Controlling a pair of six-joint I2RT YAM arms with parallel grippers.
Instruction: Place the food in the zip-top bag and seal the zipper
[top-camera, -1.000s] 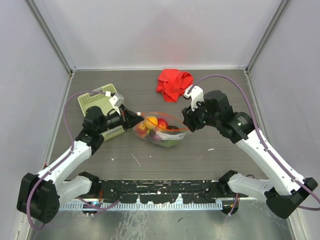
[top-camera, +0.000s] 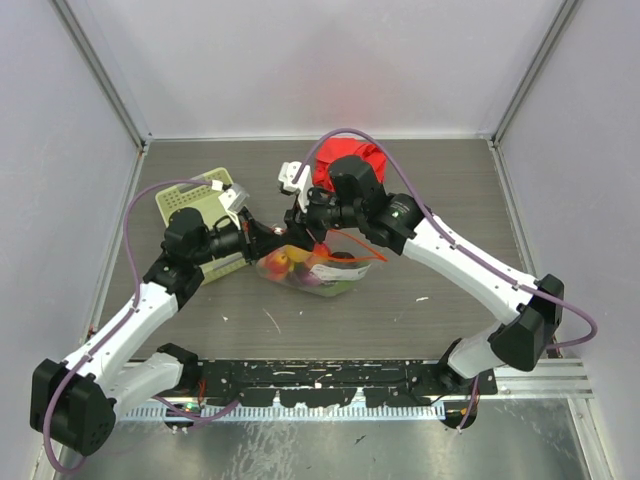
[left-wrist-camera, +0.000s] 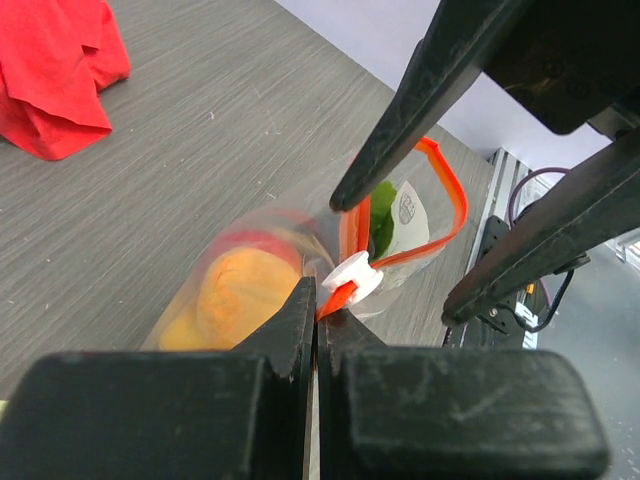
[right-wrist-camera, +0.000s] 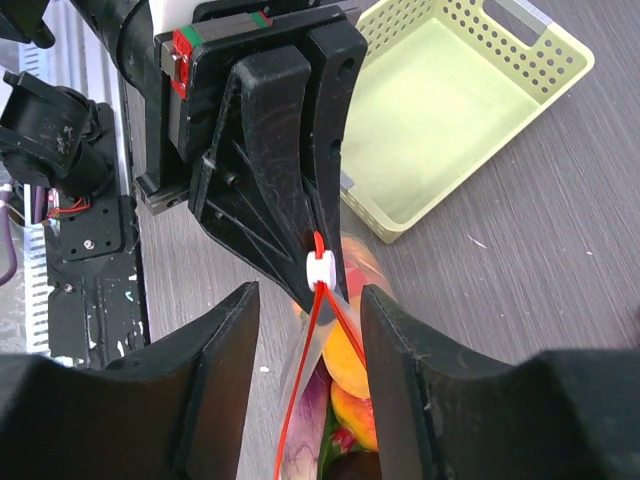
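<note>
The zip top bag (top-camera: 310, 270) holds fruit and vegetables, its orange zipper running up to a white slider (right-wrist-camera: 320, 270). My left gripper is shut at the bag's zipper end by the slider, with the orange strip between its fingertips. My right gripper stands open around that same end, its two fingers either side of the slider and zipper, close to the left gripper's tips. In the top view the two grippers meet over the bag's left part.
A pale perforated basket lies on the left, behind the left arm. A red cloth (left-wrist-camera: 50, 70) lies at the back. The table (top-camera: 420, 310) around the bag's right and front is bare.
My right gripper has swept left from beside the bag's right end to the zipper slider at my left gripper's tips. The left gripper has stayed in place.
</note>
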